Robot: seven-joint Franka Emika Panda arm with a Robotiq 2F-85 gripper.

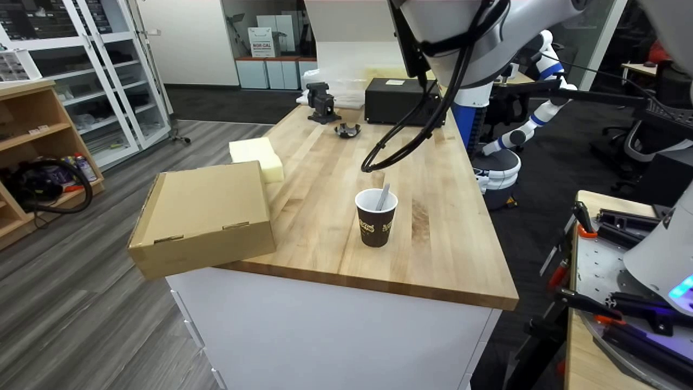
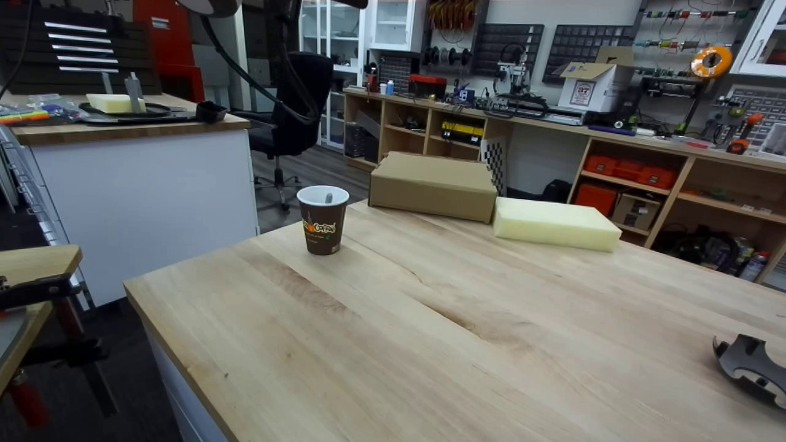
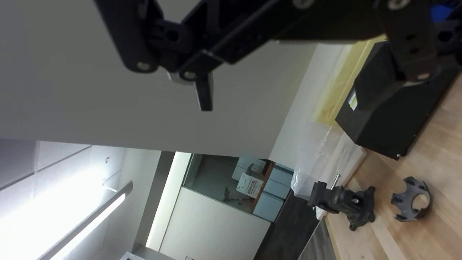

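In the wrist view my gripper is open, its two dark fingers (image 3: 204, 93) wide apart with only background between them. It hangs above the table, and exterior view 1 shows the arm (image 1: 455, 39) but not the fingertips. A dark brown paper cup (image 1: 375, 227) with a white rim stands upright near the front edge of the wooden table (image 1: 312, 214). Leaning inside the cup is a grey stick-like item (image 1: 383, 196). The cup (image 2: 322, 229) also appears in exterior view 2, apart from the gripper.
A closed cardboard box (image 1: 208, 201) overhangs the table's left corner, with a pale yellow foam block (image 1: 257, 156) behind it. Farther back are a black mount (image 1: 322, 104), a curved dark part (image 1: 347, 130) and a black box (image 1: 401, 103). Cables (image 1: 416, 133) droop from the arm.
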